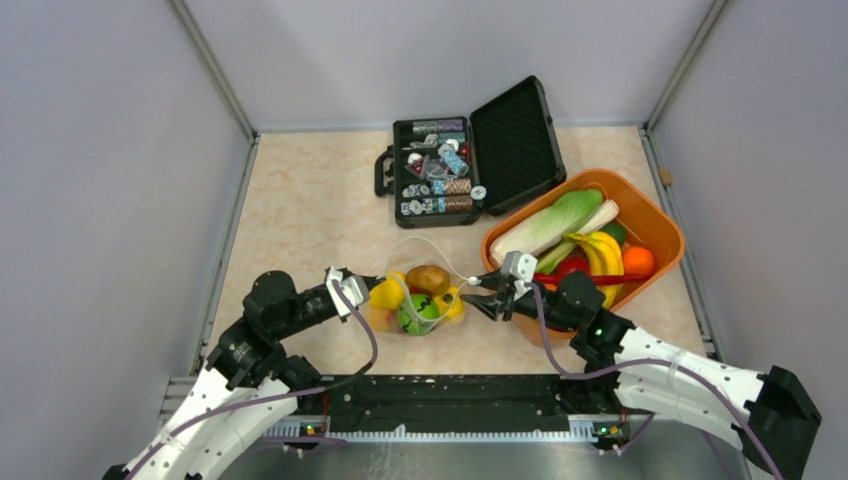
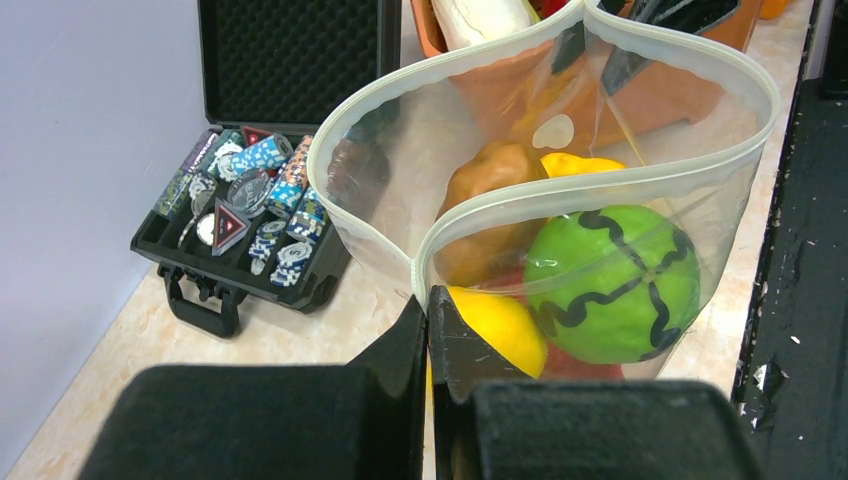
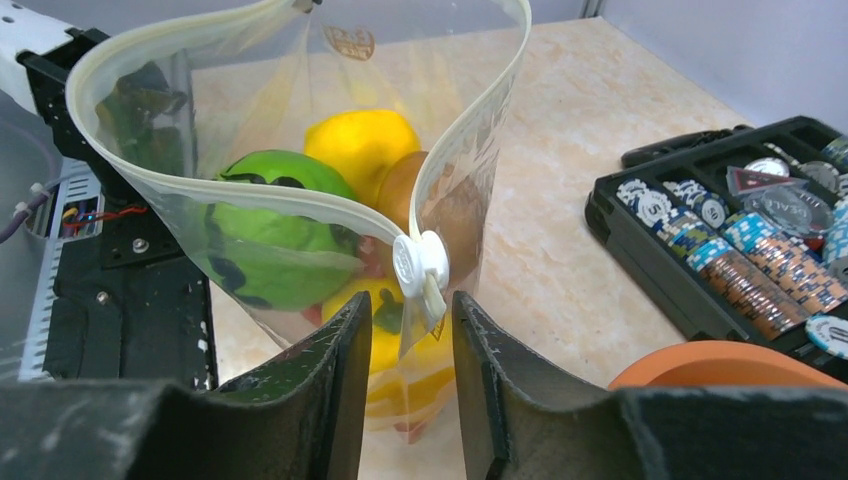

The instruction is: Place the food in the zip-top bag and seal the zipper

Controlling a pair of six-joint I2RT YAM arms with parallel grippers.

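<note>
A clear zip bag [image 2: 400, 215] stands with its mouth gaping, food inside it: a green striped ball-like fruit [image 2: 612, 283], a brown kiwi-like or potato-like item [image 1: 428, 279], a yellow fruit [image 3: 362, 143] and other yellow and red pieces. At one end of the zip strip, my left gripper is shut on the bag's rim. The white zip slider [image 3: 420, 262] sits at the opposite end. My right gripper is open there, its fingers [image 3: 345, 350] on either side of the slider's lower tab, with gaps showing between.
An orange bin [image 1: 655, 215] of produce stands at the right, close to my right arm. Behind the bag lies an open black case [image 1: 398, 165] of poker chips. The tabletop [image 1: 310, 190] is bare at the left.
</note>
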